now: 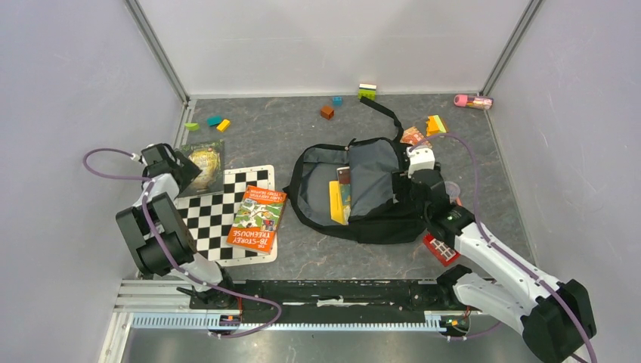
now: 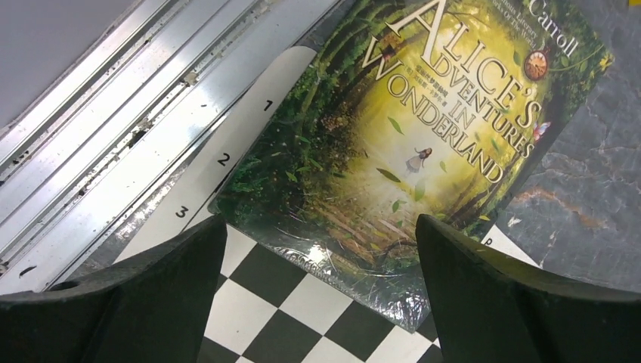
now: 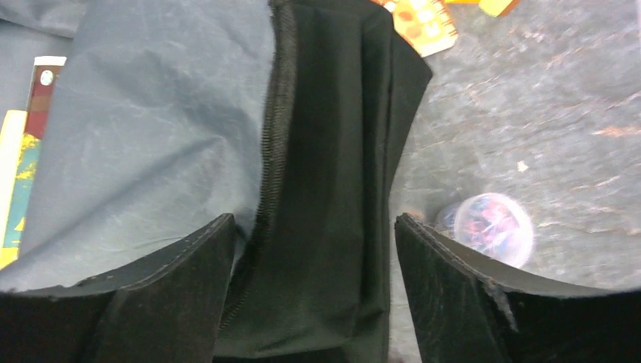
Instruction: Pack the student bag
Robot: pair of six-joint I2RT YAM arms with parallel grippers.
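Note:
The open black-and-grey bag (image 1: pixel 370 231) lies centre-right, a yellow item (image 1: pixel 335 203) and a book (image 3: pixel 30 166) inside. Over its right flap is my right gripper, fingers apart, the fabric below between them. My left gripper stands open over the Alice's Adventures in Wonderland book (image 2: pixel 461 113), which lies on the edge of a checkered board (image 2: pixel 295 333). An orange Treehouse book (image 1: pixel 255 219) rests on the board beside it.
Small blocks (image 1: pixel 327 112) are scattered along the back. A pink case (image 1: pixel 473 101), a clear round container (image 3: pixel 491 231) and a red item (image 1: pixel 441 249) lie right of the bag. Metal rails edge the table.

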